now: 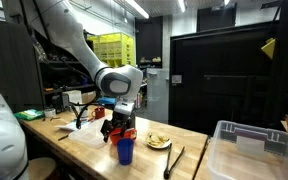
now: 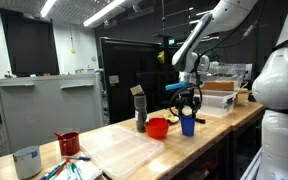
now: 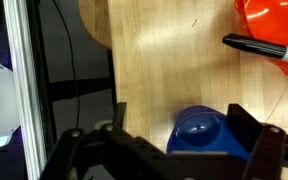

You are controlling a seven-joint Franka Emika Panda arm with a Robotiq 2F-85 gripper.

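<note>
My gripper is open, its two fingers wide apart at the bottom of the wrist view. A blue cup (image 3: 198, 128) shows in the gap between them, with nothing gripped. The cup (image 1: 125, 152) stands upright near the table's front edge in exterior view 1. Beside it is a red bowl (image 2: 158, 128). A dark marker with a grey end (image 3: 269, 47) lies across the bowl's rim in the wrist view. In exterior view 2 the gripper hangs close over the cup; the exact height cannot be told.
A clear plastic bin (image 1: 254, 150) stands at the right in exterior view 1. A plate of yellowish items (image 1: 158, 141) and a black stick-like tool (image 1: 174, 162) lie on the table. A pale board (image 2: 122, 149), a red pot (image 2: 70, 145) and a whitish pot (image 2: 27, 160) are farther along.
</note>
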